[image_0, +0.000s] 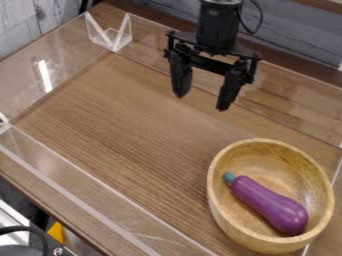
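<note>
My black gripper (206, 88) hangs at the top middle over the wooden table, its fingers spread open with nothing seen between them. At the lower right a yellow bowl (225, 154) holds a purple toy eggplant (267, 205) with a small teal tip. The gripper is above and to the upper left of the bowl, apart from it.
The middle and left of the wooden table (120, 130) are bare. A clear plastic V-shaped piece (112, 32) is at the upper left, and clear plastic edging runs along the left side. Dark cables lie at the lower left corner.
</note>
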